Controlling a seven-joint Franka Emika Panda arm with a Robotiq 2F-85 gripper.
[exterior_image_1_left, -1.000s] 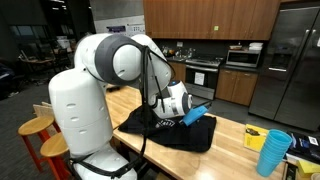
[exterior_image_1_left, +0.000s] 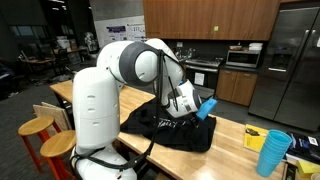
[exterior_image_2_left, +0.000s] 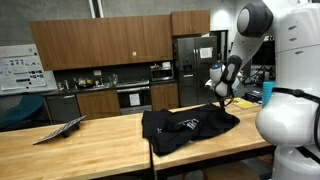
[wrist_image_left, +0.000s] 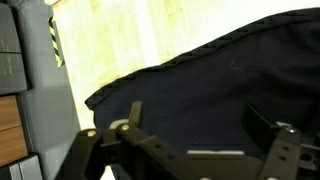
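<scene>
A dark cloth (exterior_image_1_left: 185, 138) lies spread and creased over the wooden table (exterior_image_1_left: 215, 163). In the wrist view the cloth (wrist_image_left: 205, 92) fills most of the picture, with its near-straight edge and one corner against bare wood. My gripper stands open above the cloth, its dark fingers wide apart and nothing visible between them. A bright blue part (exterior_image_1_left: 207, 108) shows at the end of the arm in the first exterior view. From the second exterior view the cloth (exterior_image_2_left: 185, 127) runs toward the arm, and the fingertips are too small there to make out.
A blue cup (exterior_image_1_left: 272, 153) stands at the table's right end, near a yellow item (exterior_image_1_left: 255, 136) and other small things. Stools (exterior_image_1_left: 58, 145) stand by the left side. Bare wood (exterior_image_2_left: 80, 150) stretches across the table's far part.
Over the last second the arm's end has risen and shifted a little to the right in the first exterior view. The cloth shows no clear change.
</scene>
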